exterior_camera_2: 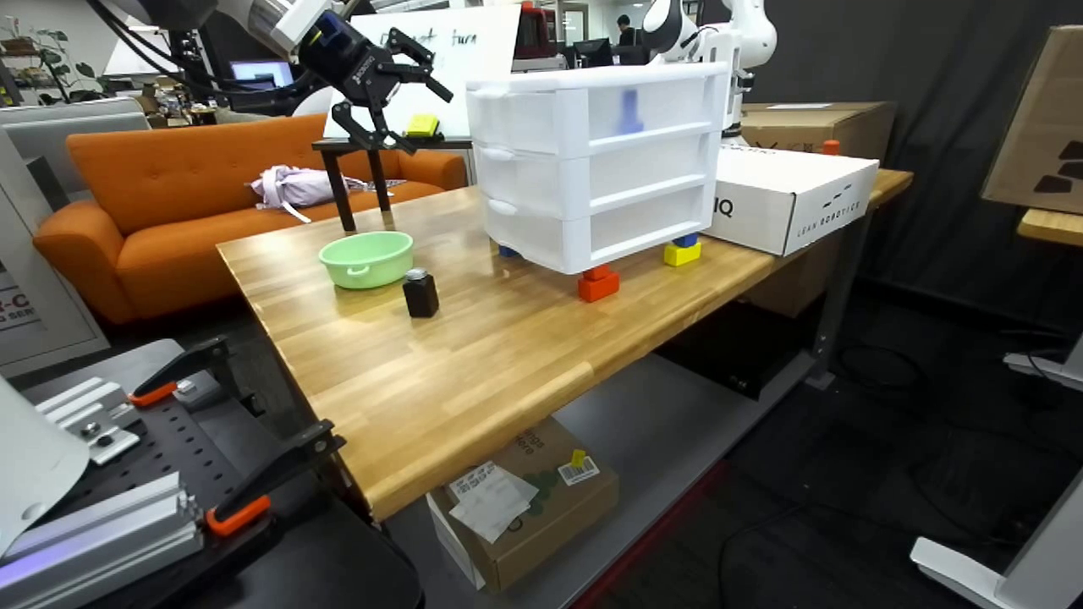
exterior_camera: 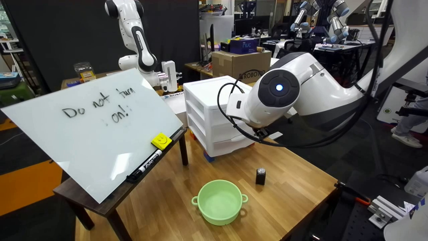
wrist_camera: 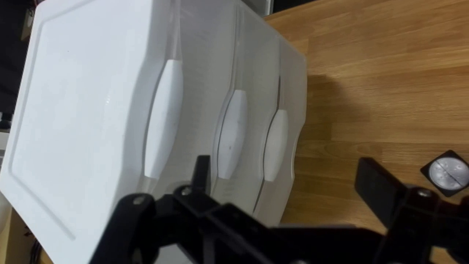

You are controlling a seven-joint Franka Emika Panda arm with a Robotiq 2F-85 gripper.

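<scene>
A white three-drawer unit (exterior_camera: 233, 136) stands on the wooden table, its drawers looking closed. Its three white handles, the top one (wrist_camera: 163, 118), middle one (wrist_camera: 232, 134) and bottom one (wrist_camera: 276, 145), face my gripper in the wrist view. My gripper is open, with no object held between its fingers. One finger (wrist_camera: 202, 173) overlaps the drawer fronts in that view; whether it touches them I cannot tell. Exterior view 2 has the gripper (exterior_camera_2: 424, 122) up at the unit's front side. The wrist mostly hides it in exterior view 1.
A green two-handled bowl (exterior_camera: 219, 202) and a small dark, silver-topped block (exterior_camera: 260, 176) rest in front of the unit. The whiteboard (exterior_camera: 92, 128) leans on a small dark stand at left. Toy bricks (exterior_camera_2: 599, 284) lie under the unit. Bare table lies right of the block.
</scene>
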